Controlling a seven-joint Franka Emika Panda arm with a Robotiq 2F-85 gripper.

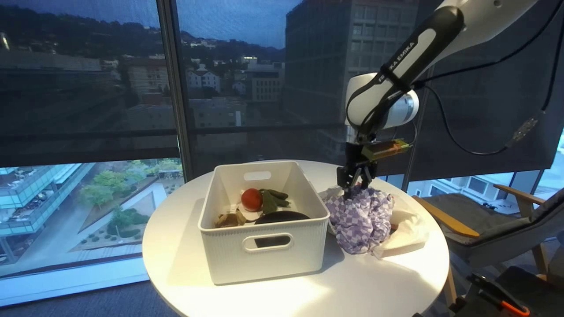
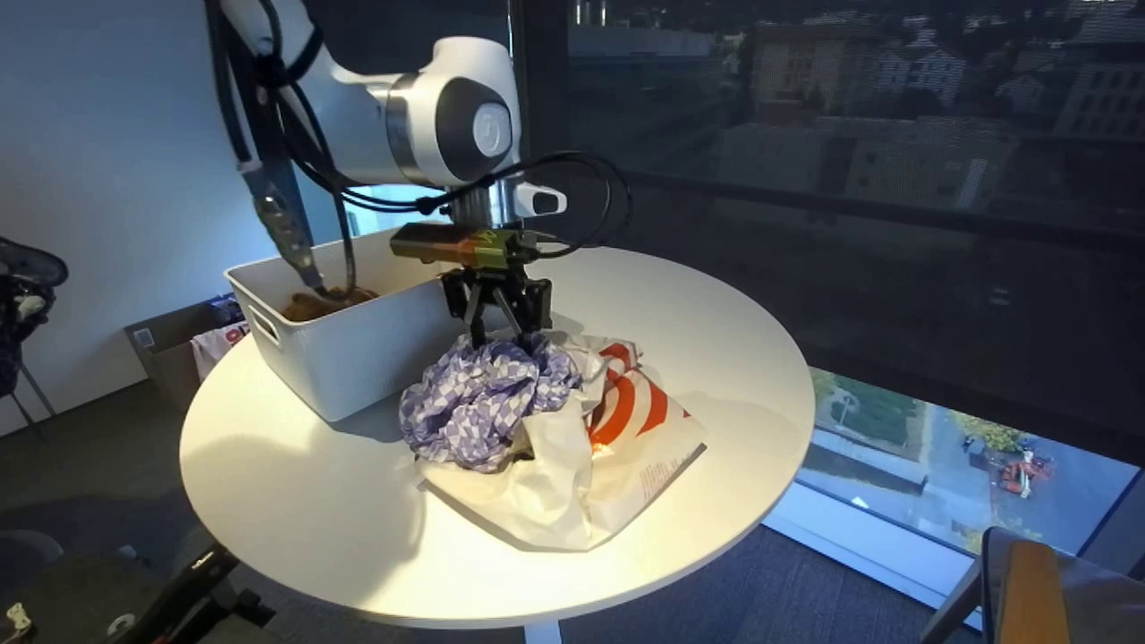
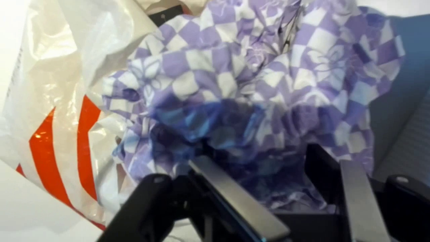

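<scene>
A crumpled purple-and-white checkered cloth [image 1: 359,224] lies bunched on a white plastic bag with red stripes [image 2: 633,429], to the right of the bin in the first exterior view. Directly over the cloth's bin-side part, my gripper [image 2: 502,342] points down with its fingertips at the fabric. In the wrist view the metal-faced fingers [image 3: 238,197] stand well apart, and folds of cloth [image 3: 242,80] fill the space ahead of and between them. Shadowed folds hide the very tips, so any contact with the fabric is unclear.
Beside the cloth stands a white bin [image 1: 264,264] holding a tomato [image 1: 251,200], green vegetables [image 1: 273,200], a brown item [image 1: 230,219] and a dark round object [image 1: 283,216]. The round table [image 1: 296,298] is bare at the front. A chair [image 1: 476,222] sits beyond its right side.
</scene>
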